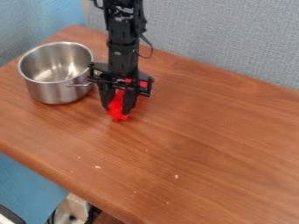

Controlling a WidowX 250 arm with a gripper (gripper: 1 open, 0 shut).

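My gripper (121, 94) hangs down over a red object (117, 112) on the wooden table, just right of a steel pot (52, 79). The red object shows below and between the black fingers, partly hidden by them; whether the fingers grip it is unclear.
The table (211, 149) is clear to the right and front. A grey textured wall (222, 39) runs along the back, a blue one along the left. Some items lie below the table's front left edge.
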